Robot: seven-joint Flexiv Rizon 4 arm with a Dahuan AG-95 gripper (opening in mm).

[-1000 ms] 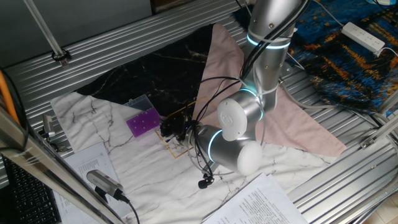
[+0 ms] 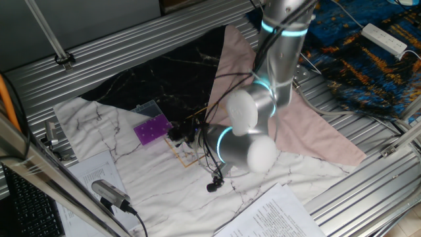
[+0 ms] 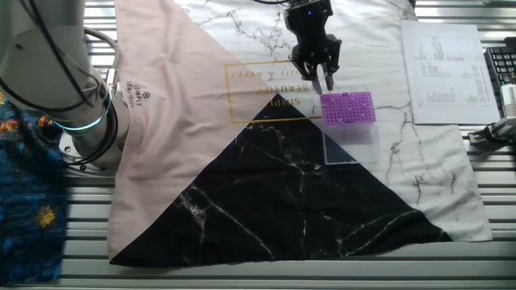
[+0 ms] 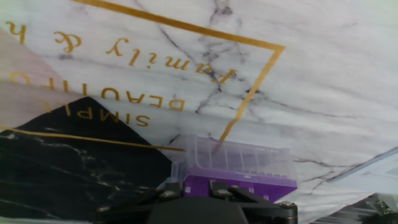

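A purple rack box (image 3: 348, 108) with a grid of holes lies on the cloth, its clear lid (image 3: 351, 145) folded open flat over the black and white parts. In the wrist view the purple box (image 4: 242, 185) shows at the bottom, partly covered by the fingers. My gripper (image 3: 323, 84) points down beside the box's corner, with a narrow gap between its fingertips. In the wrist view that gap shows purple behind it, and the gripper does not appear to clasp anything. Exterior view 1 shows the dark gripper (image 2: 176, 131) close against the purple box (image 2: 152, 130).
The marble-patterned cloth (image 3: 435, 193) lies over a ribbed metal table. Printed sheets (image 3: 451, 72) rest at one side, near a keyboard (image 2: 26, 204). A metal post (image 2: 46, 168) and a small camera-like device (image 2: 110, 194) stand near the box. The black cloth area (image 3: 242, 201) is otherwise clear.
The arm's lower joints have shifted slightly, and the gripper sits a little differently beside the box. The purple box and its lid have not visibly moved.
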